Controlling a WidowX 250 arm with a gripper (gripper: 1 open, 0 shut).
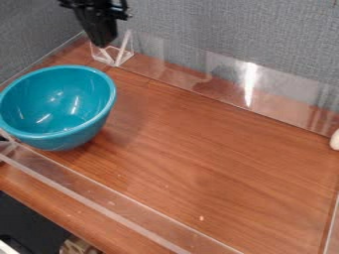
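My gripper (pixel 93 22) hangs at the top left of the view as a dark, blurred shape, above the back corner of the wooden surface. Its fingertips are too dark and small to show whether they are apart. A large teal bowl (pixel 56 107) sits at the left of the surface, below the gripper and apart from it. No object is visible in the gripper.
The middle and right of the wooden surface (pixel 212 169) are bare. A small white object (pixel 334 139) is cut off at the right edge. Clear plastic walls run along the back and front, with a grey padded backdrop behind.
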